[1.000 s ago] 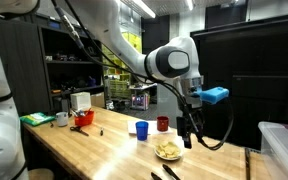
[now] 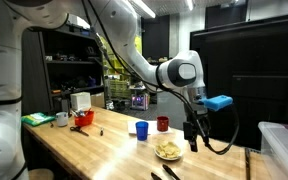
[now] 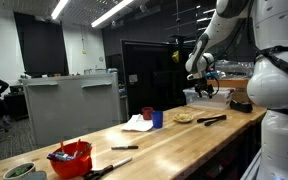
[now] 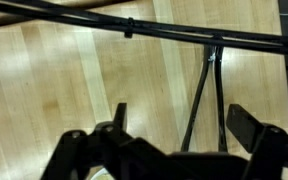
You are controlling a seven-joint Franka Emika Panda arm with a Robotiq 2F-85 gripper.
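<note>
My gripper (image 2: 195, 136) is open above the table (image 2: 104, 150), just right of a white plate of yellowish food (image 2: 168, 150). Nothing sits between its fingertips in the wrist view. Below them, toward the right finger, two long dark strips (image 4: 220, 95) meet at the top, like black tongs. The plate's pale rim (image 4: 102, 174) barely shows at the bottom edge. Far off in exterior view 2, the gripper (image 3: 249, 88) hangs over the table's far end.
Blue cup (image 2: 142, 130) and red cup (image 2: 163, 123) stand behind the plate. Dark utensils (image 2: 171, 172) lie in front. A red container (image 2: 83, 117) is at far left, and a translucent bin (image 2: 282, 150) borders the right. Cables cross the wrist view.
The arm has come down and moved slightly right over the last second. The gripper stays open, and the plate and cups have not moved.
</note>
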